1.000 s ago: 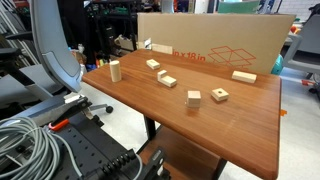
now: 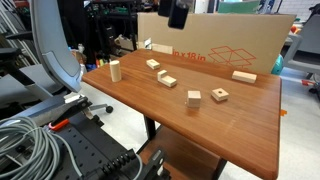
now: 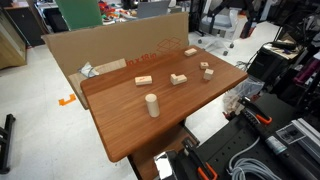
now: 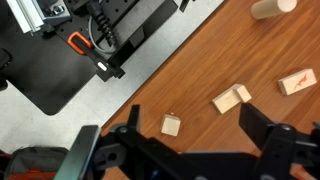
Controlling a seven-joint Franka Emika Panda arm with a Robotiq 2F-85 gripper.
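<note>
Several pale wooden blocks stand apart on the brown table. An upright cylinder [image 2: 115, 71] is near its left edge, with a small block [image 2: 153, 64] behind it and a stepped block [image 2: 166, 80] further in. Nearer the front right are a cube [image 2: 193, 98] and a flat block [image 2: 220, 96]; an oblong block [image 2: 244, 77] lies at the back right. In the wrist view, my gripper is open and empty, high above the table. Below it show the cube [image 4: 170, 125] and the stepped block [image 4: 231, 98].
A cardboard sheet [image 2: 220, 40] stands upright along the table's back. Beside the near edge is a black base [image 2: 95, 150] with coiled cables [image 2: 28, 150]. The right front of the table [image 2: 250, 130] is otherwise bare.
My gripper has come down into the top of exterior view 1, where it was out of sight before. The blocks have not moved.
</note>
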